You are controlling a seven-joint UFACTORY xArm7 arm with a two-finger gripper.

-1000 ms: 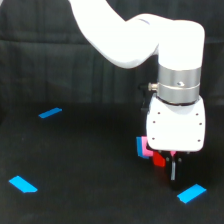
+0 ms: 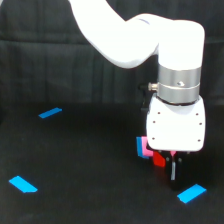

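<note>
My gripper [image 2: 173, 175] points down from the white arm at the right of the camera view. Its dark fingers are thin and merge with the black table, so their spacing does not show. Just behind and left of them is a small group of coloured blocks: a blue one [image 2: 140, 146], a pink one [image 2: 147, 146] and a red one [image 2: 159, 160]. The white gripper body hides part of this group. Whether a finger touches the red block I cannot tell.
Flat blue marks lie on the black table: a left mark [image 2: 22, 184], a far-left mark [image 2: 50, 113] and a front-right mark [image 2: 191, 193]. A dark curtain [image 2: 60, 60] hangs behind. The table's left and middle are clear.
</note>
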